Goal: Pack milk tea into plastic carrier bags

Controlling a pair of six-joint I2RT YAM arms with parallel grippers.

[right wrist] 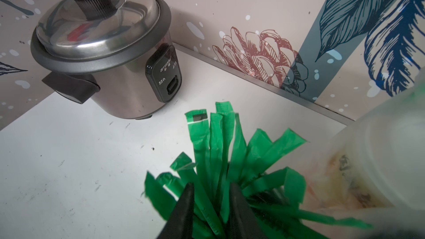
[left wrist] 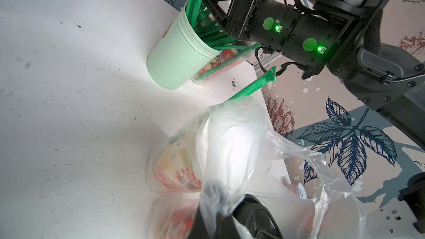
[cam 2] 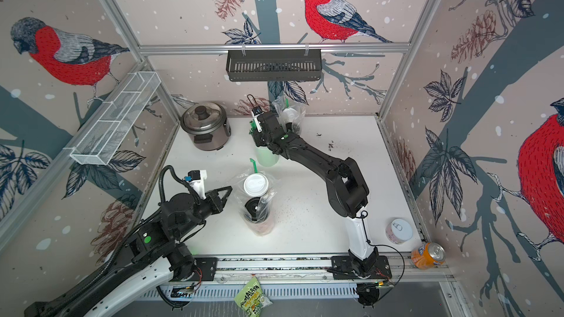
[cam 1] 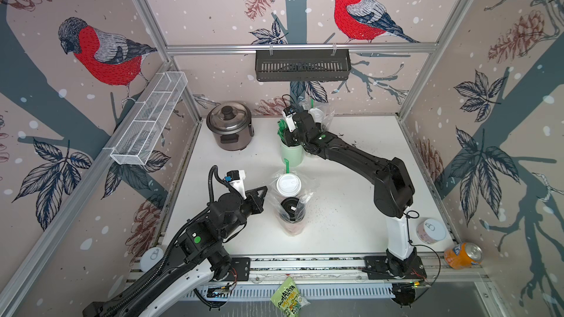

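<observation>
Two milk tea cups in a clear plastic bag (cam 1: 292, 205) stand at centre front, one white-lidded (cam 1: 288, 184) with a green straw (left wrist: 252, 87), one black-lidded (left wrist: 256, 219). My left gripper (cam 1: 258, 198) is at the bag's left side, shut, bag film at its fingertips in the left wrist view. My right gripper is among the green-wrapped straws (right wrist: 216, 141) in the mint cup (left wrist: 177, 55), its fingers apart around straws; whether it grips any cannot be told. Another bagged cup (right wrist: 380, 150) stands behind the mint cup.
A rice cooker (cam 1: 229, 126) sits at back left. A pink can (cam 1: 431, 230) and orange can (cam 1: 463, 255) are at front right. A snack bag (cam 1: 288, 296) lies below the front edge. The table's middle right is clear.
</observation>
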